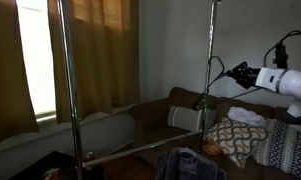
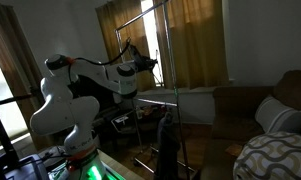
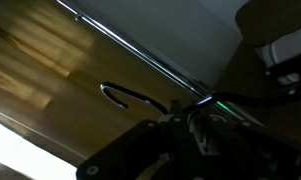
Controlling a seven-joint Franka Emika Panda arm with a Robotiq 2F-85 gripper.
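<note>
A black hanger with a curved hook [image 3: 118, 92] sits in my gripper, which is shut on it in the wrist view. Past the hook runs a shiny metal pole [image 3: 140, 50]. In exterior view 1 the gripper [image 1: 237, 75] is at the right, its hook [image 1: 216, 65] appearing close to the rack's right upright [image 1: 210, 50]; whether they touch cannot be told. The rack's other upright [image 1: 68, 80] stands by the window. Exterior view 2 has the gripper [image 2: 142, 64] high beside the rack's pole [image 2: 170, 60]; the fingertips are too dark there to make out.
Dark clothing [image 1: 185, 165] hangs low near the rack, also visible as a dark garment [image 2: 168, 145]. A brown couch [image 2: 215, 120] with patterned pillows [image 1: 235, 138] stands behind. Yellow curtains [image 1: 100, 60] flank the window.
</note>
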